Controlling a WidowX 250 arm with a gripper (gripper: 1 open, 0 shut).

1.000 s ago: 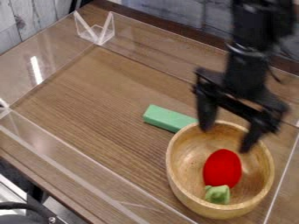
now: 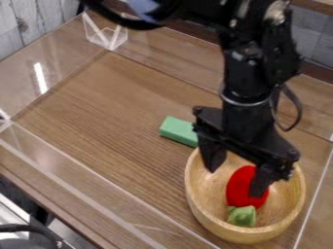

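Observation:
My black gripper is over a wooden bowl at lower right, its fingers apart and empty, one toward each side of the bowl. In the bowl lie a red object and a small green piece below it. A green block lies on the wooden table, just left of the gripper, outside the bowl.
A clear plastic piece stands at the back left. The left and middle of the table are clear. The table's edge runs along the lower left, with dark cables below.
The arm has shifted left and down, so the gripper's fingers are now closer to the bowl. The bowl and its contents look unchanged.

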